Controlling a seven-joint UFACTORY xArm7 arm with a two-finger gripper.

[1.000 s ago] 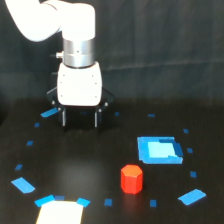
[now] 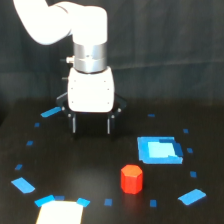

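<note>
My gripper (image 2: 92, 126) hangs pointing down at the left of the camera view, its two fingers (image 2: 73, 123) spread apart and nothing visible between them. A red block (image 2: 131, 179), hexagonal in outline, stands on the black table in front of the gripper and to its right. Farther right and back lies a shallow blue tray (image 2: 143, 149) holding a white patch. At the front edge sits a cream-coloured object (image 2: 60, 212), partly cut off by the frame.
Blue tape strips (image 2: 191, 197) and small blue squares mark the dark table (image 2: 85, 165) around the edges. Between the gripper and the red block the surface is clear. A dark curtain (image 2: 165, 50) hangs behind.
My gripper has moved a little to the right and slightly lower in the view. The red block, blue tray and cream object have stayed where they were.
</note>
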